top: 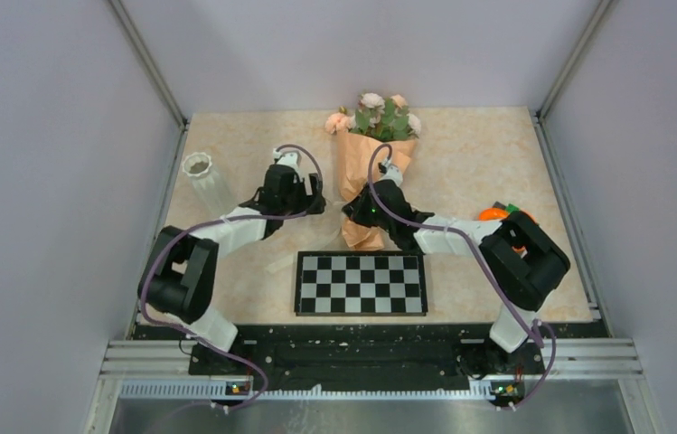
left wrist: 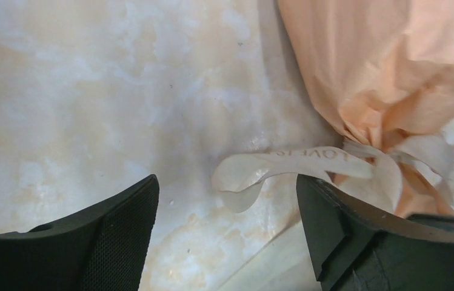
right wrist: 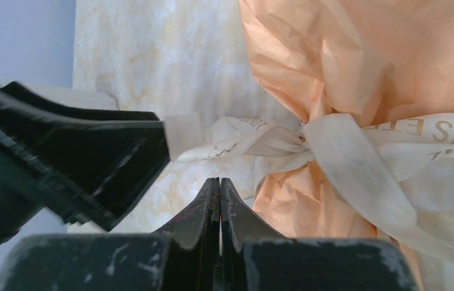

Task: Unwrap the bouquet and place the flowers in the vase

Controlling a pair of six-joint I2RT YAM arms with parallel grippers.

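Note:
Peach and white flowers (top: 378,116) lie at the back middle, wrapped in peach paper (top: 362,158). A whitish ribbon (right wrist: 357,163) with lettering is tied round the wrap's narrow part. The ribbed clear vase (top: 211,185) stands empty at left. My left gripper is open; the ribbon's loop end shows between its fingers in the left wrist view, not gripped. In the right wrist view the left gripper's finger (right wrist: 145,136) overlaps that loop end; contact cannot be told. My right gripper is shut over the paper's left edge, nothing visible between its tips.
A black and white checkered board (top: 362,283) lies at the front middle, just below the wrap's lower end. Orange and green objects (top: 494,215) sit at right, partly behind the right arm. Bare table (top: 479,154) is free at back right.

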